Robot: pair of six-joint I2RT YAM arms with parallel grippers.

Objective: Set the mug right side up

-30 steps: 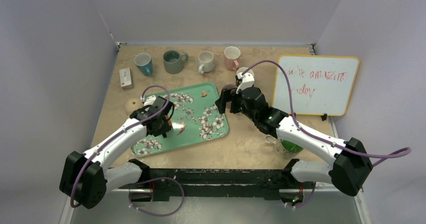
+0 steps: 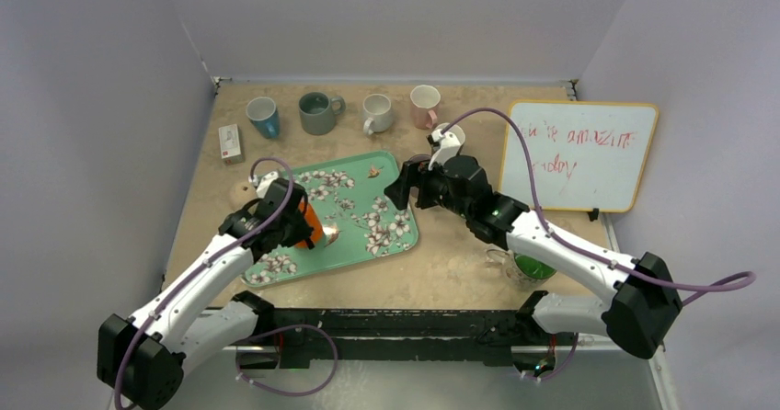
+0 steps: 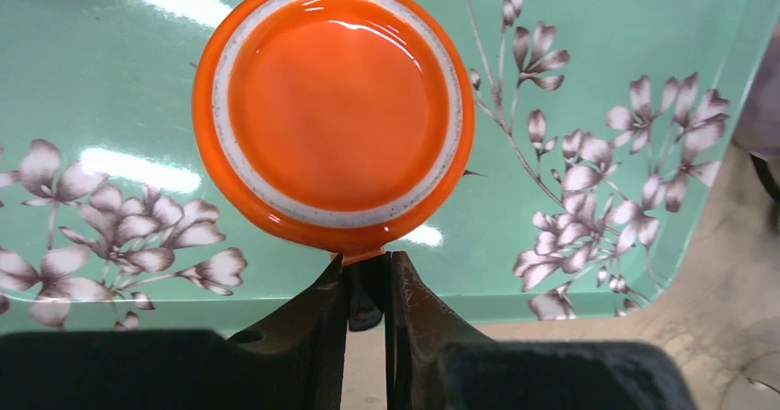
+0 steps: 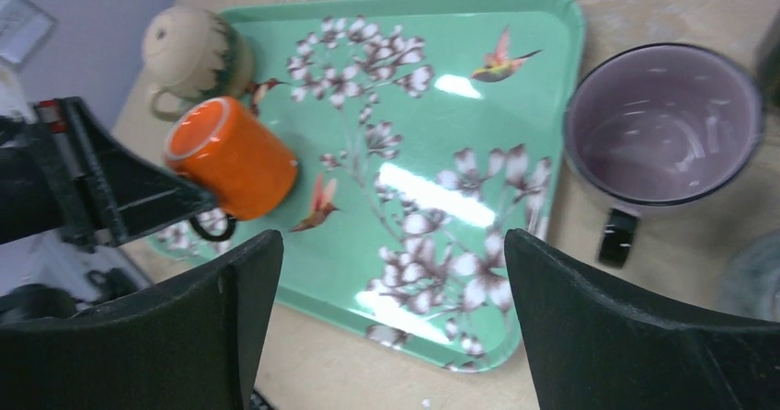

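Observation:
The orange mug [image 3: 336, 107] has its base facing the left wrist camera, with the black handle [image 3: 366, 304] at the near side. My left gripper is shut on that handle. In the right wrist view the mug [image 4: 239, 166] shows its base up and to the left, its rim end down toward the green tray [image 4: 303, 13]. Whether the rim touches the tray is unclear. Top view shows the mug [image 2: 310, 224] partly covered by the left arm. My right gripper is part open and empty, above the tray's right side.
A purple mug [image 4: 662, 125] lies just right of the tray. Along the back stand a blue cup [image 2: 262, 116], a grey-green mug [image 2: 317, 114], a white mug [image 2: 376, 113] and a pink mug [image 2: 424, 107]. A whiteboard [image 2: 579, 153] lies at right. Most of the tray is bare.
My left arm has shifted slightly left and back toward its base, and more of the orange mug shows from above. The right gripper has moved a little to the left.

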